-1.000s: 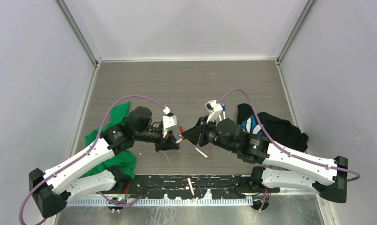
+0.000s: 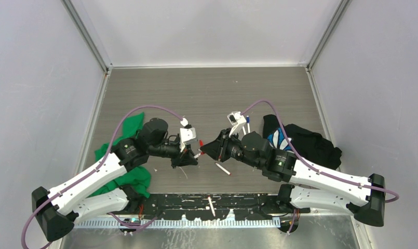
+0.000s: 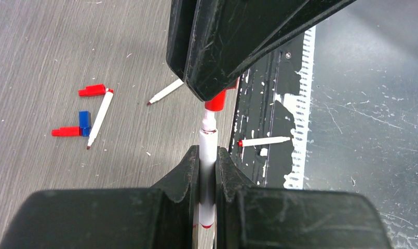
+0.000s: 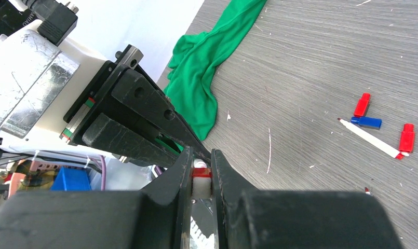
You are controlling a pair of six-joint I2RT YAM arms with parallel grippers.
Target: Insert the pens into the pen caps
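My left gripper is shut on a white pen (image 3: 207, 176), held upright in its wrist view, its pale tip just at a red cap (image 3: 215, 102). The cap sits at my right gripper's fingers (image 4: 201, 176). In the right wrist view those fingers close around a red-and-white piece, likely cap and pen tip; how tightly is hard to tell. Loose on the table lie white pens (image 3: 100, 118), red caps (image 4: 362, 104) and a blue cap (image 4: 366, 122).
A green cloth (image 2: 135, 174) lies on the left, a dark cloth (image 2: 315, 145) on the right. Another pen (image 3: 264, 140) rests on the black front strip (image 2: 248, 202). The back of the table is clear.
Both arms hold almost the same pose in the top view; at most the pen and cap between the grippers have shifted very slightly.
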